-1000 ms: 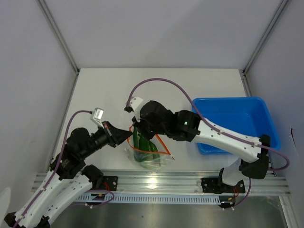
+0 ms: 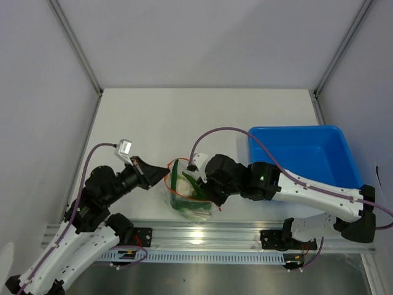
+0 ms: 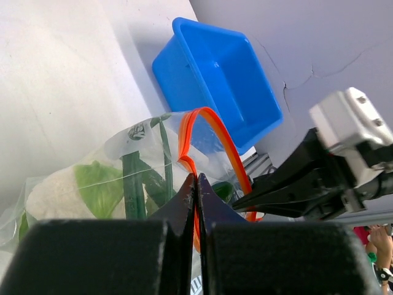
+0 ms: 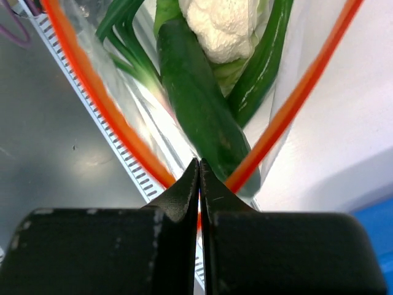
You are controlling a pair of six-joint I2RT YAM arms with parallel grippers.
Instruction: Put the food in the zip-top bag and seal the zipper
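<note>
The clear zip bag (image 3: 104, 190) with orange zipper holds a cucumber (image 4: 202, 117), white cauliflower (image 4: 218, 27), leafy greens and green stalks (image 4: 258, 74). My left gripper is shut at the bag's left mouth edge, the orange zipper running behind its tips; whether it pinches the edge is unclear. My right gripper is shut, its tips at the near corner of the open mouth, where the two orange strips converge.
A blue bin (image 2: 301, 153) stands at the right of the white table. The table behind the bag (image 2: 159, 117) is clear. A metal rail (image 2: 196, 257) runs along the front edge.
The right arm has moved toward the front and right, down to the bag's right mouth corner. The bag's mouth shows more of the contents. The left arm has stayed put.
</note>
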